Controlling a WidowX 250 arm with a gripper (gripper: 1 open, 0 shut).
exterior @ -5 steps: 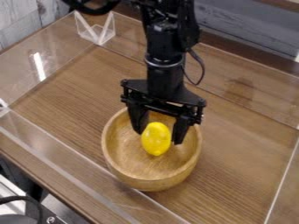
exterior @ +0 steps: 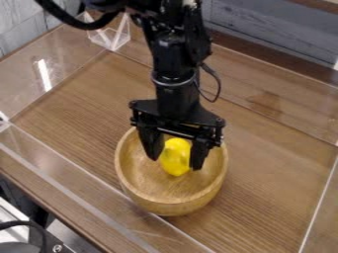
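Note:
A yellow object (exterior: 177,158), rounded in shape, rests in a round wooden bowl (exterior: 172,200) at the lower middle of the camera view. My black gripper (exterior: 175,143) is over the bowl, open, with its fingers down on either side of the yellow object's upper part. I cannot tell whether they touch it. The gripper's body hides the back of the bowl.
A clear plastic object (exterior: 111,30) is at the upper left. The wooden table (exterior: 271,148) is clear to the right and left of the bowl. A black cable runs at the lower left corner.
The arm has shifted slightly, mostly at its upper part, and the fingers sit a little differently around the yellow object. The yellow object and bowl look nearly unchanged.

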